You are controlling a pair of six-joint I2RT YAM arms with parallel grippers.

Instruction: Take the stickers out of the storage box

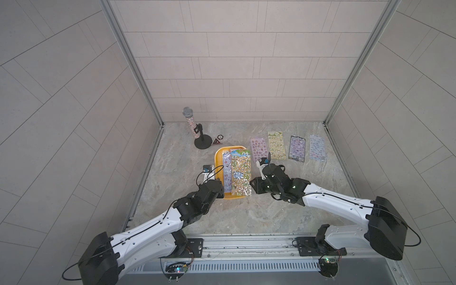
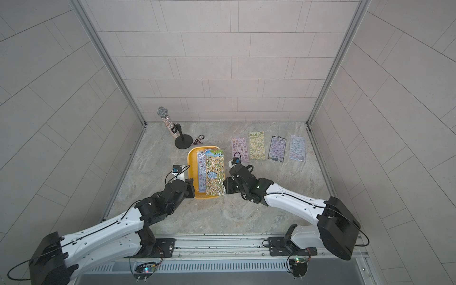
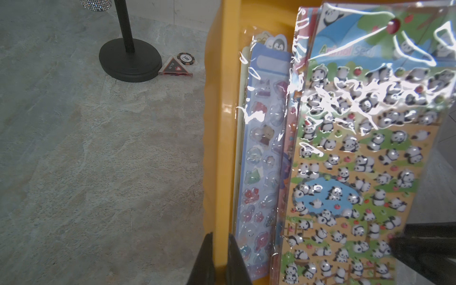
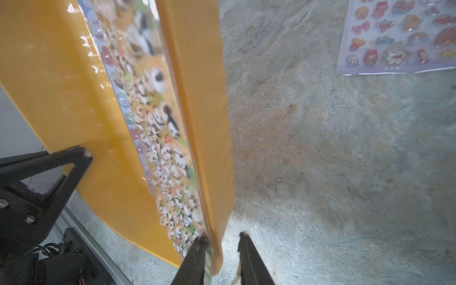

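Note:
The yellow storage box holds several sticker sheets upright or leaning: a panda sheet in front of a blue-lilac sheet. My left gripper is shut on the box's left rim, seen rising between its fingers in the left wrist view. My right gripper is part open at the box's right end, one finger over the edge of the panda sheet and the other outside the box wall, as the right wrist view shows.
Loose sheets, among them a pink one, a yellow-green one and a dark-framed one, lie at the back right. A microphone on a stand and small tokens stand back left. Front table is clear.

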